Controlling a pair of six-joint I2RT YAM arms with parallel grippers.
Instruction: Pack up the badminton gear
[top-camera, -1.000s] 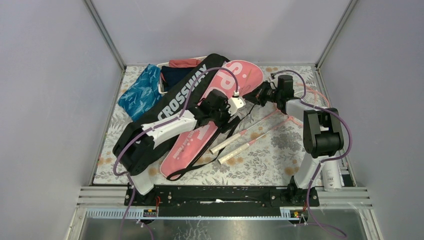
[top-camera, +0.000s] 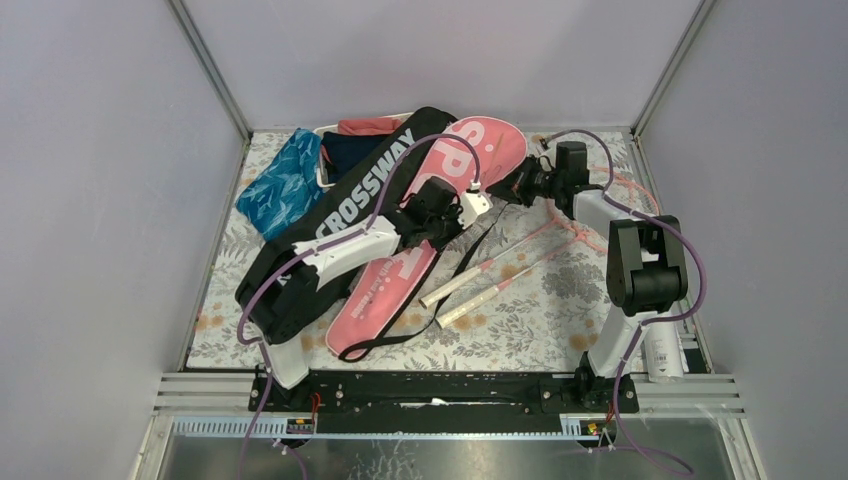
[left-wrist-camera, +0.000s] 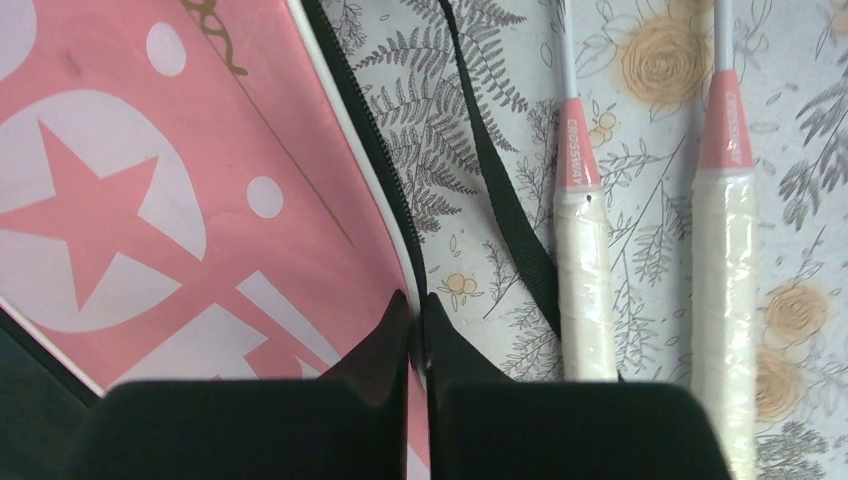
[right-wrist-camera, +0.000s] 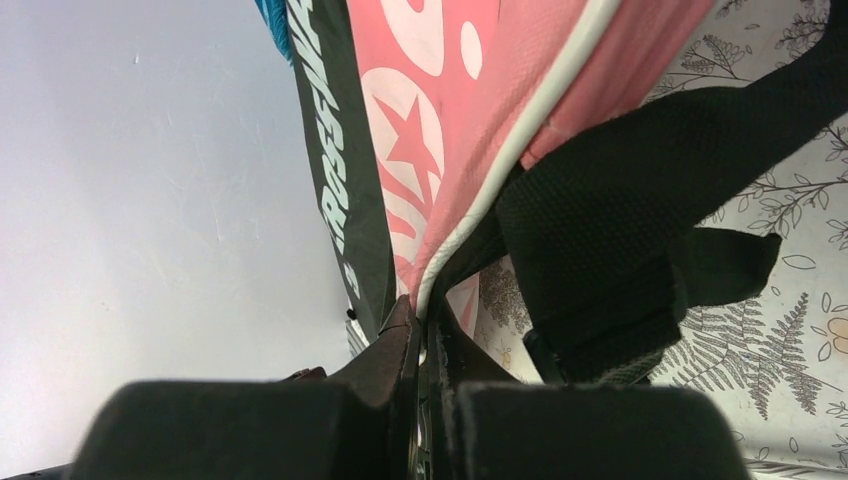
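Note:
The pink-and-black racket bag (top-camera: 366, 308) lies diagonally across the surface, its printed pink face up. In the left wrist view my left gripper is shut on the bag's white-piped zip edge (left-wrist-camera: 372, 165), its fingertips pinching that side. My right gripper is shut on the white-piped edge near the bag's upper end, close to the wide black strap (right-wrist-camera: 610, 210). Two rackets lie side by side right of the bag, with a nearer handle (top-camera: 468, 306) and a farther handle (top-camera: 452, 284). Their pink heads (top-camera: 629, 184) are partly behind the right arm.
A blue plastic bag (top-camera: 280, 185) and a basket with dark cloth (top-camera: 350, 152) and pink cloth stand at the back left. A white tube (top-camera: 662, 352) lies at the front right. Patterned surface is free at the front centre-right.
My left gripper has gone from open above the bag's zip to shut on its edge. The bag's lower end has shifted slightly right; the right gripper stays shut.

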